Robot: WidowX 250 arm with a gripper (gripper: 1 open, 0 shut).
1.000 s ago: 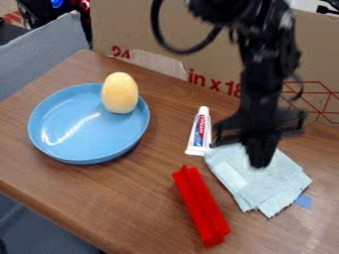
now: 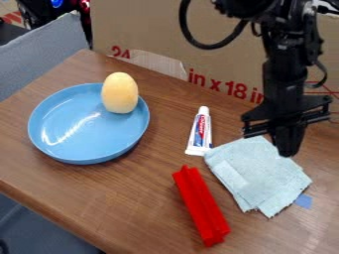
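My black gripper (image 2: 283, 139) hangs at the right, just above the far end of a folded pale-blue cloth (image 2: 260, 177), its fingers pointing down; whether anything is between the fingers is hard to see. A toothpaste tube (image 2: 200, 131) lies left of the cloth. A red bar-shaped object (image 2: 201, 204) lies in front, lower middle. A blue plate (image 2: 82, 130) sits at the left, with a yellow egg-shaped object (image 2: 119, 93) at its upper right part.
A cardboard box (image 2: 185, 40) stands along the back. The wooden table (image 2: 119, 208) is clear at the front left. A grey padded edge borders the table at the upper left.
My gripper has risen slightly and moved right and back from over the middle of the cloth. The objects on the table look unchanged.
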